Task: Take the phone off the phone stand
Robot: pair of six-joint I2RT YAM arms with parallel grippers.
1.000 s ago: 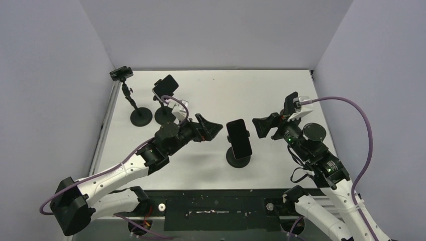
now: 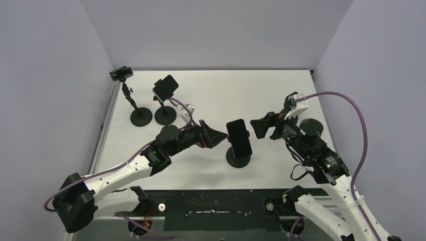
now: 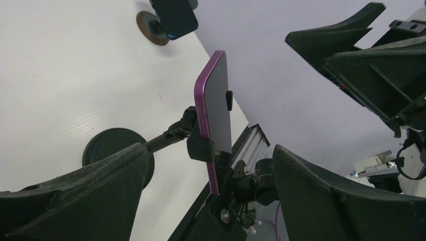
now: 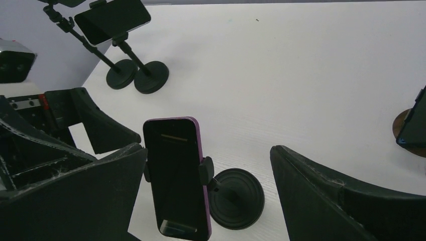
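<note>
A black-screened phone with a purple edge [image 2: 239,139] stands upright and tilted in the side clamps of a black stand, whose round base [image 2: 237,160] rests on the table. To its left, my left gripper [image 2: 217,139] is open, fingertips close to the phone's left side. My right gripper [image 2: 264,129] stands open on the other side, a small gap from the phone. The left wrist view shows the phone [image 3: 216,100] edge-on beyond the spread fingers. Over in the right wrist view, the phone [image 4: 173,170] faces the camera, held at both edges by the clamps.
At the back left stand a second phone on a stand [image 2: 166,88] and a third device on a taller stand [image 2: 121,74]. Another stand-held phone [image 4: 416,120] shows at the right wrist view's right edge. The table's back middle is clear.
The left gripper has moved right, close to the phone. My right gripper came slightly left towards the phone. Phone and stand have not moved.
</note>
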